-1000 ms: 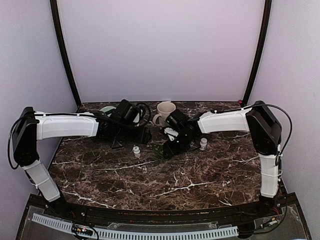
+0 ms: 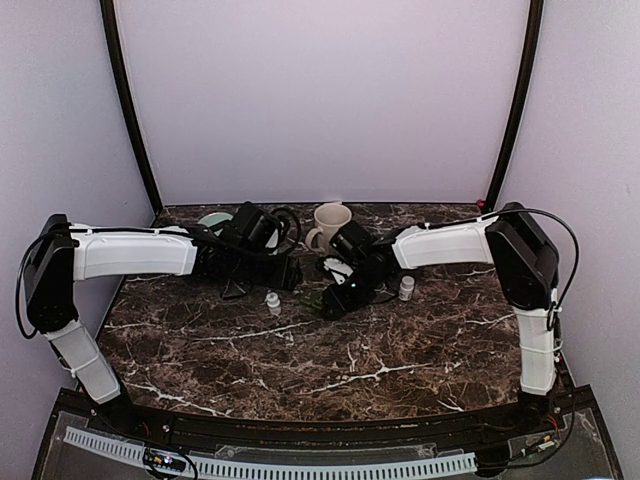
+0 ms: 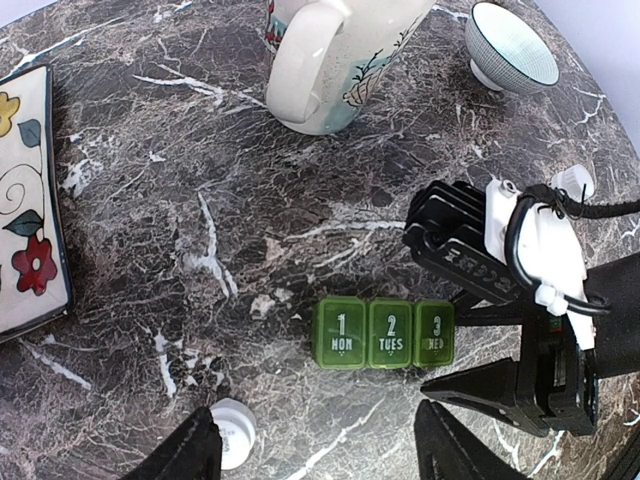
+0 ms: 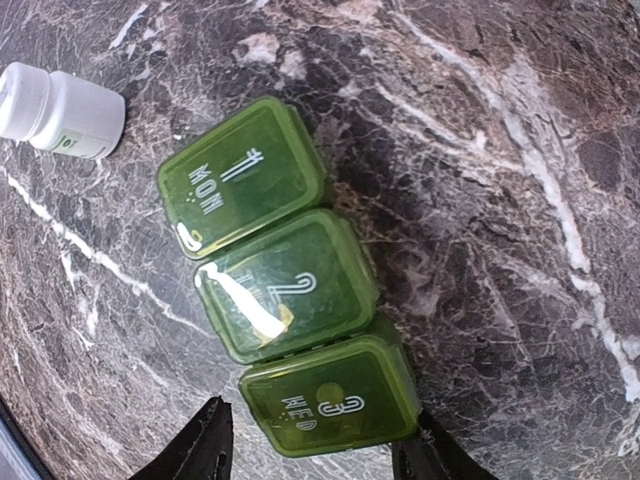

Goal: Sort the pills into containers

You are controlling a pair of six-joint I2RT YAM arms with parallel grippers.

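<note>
A green three-compartment pill box, lids MON (image 3: 341, 333), TUES (image 3: 389, 333) and WED (image 4: 330, 400), lies on the marble table, all lids down. My right gripper is open around the WED end, fingers either side of it. My left gripper is open above the table, nothing between its fingers. A white pill bottle (image 2: 273, 303) with white cap stands beneath it, left of the box; in the right wrist view it is at upper left (image 4: 80, 115). A second bottle (image 2: 406, 288) stands right of my right gripper. No loose pills show.
A mug (image 3: 340, 70) stands behind the box, with a small bowl (image 3: 510, 45) beyond. A floral tray (image 3: 30, 200) lies at the left wrist view's left edge. The front of the table (image 2: 330, 360) is clear.
My right gripper has shifted very slightly at the pill box over the last second. My left arm is nearly still.
</note>
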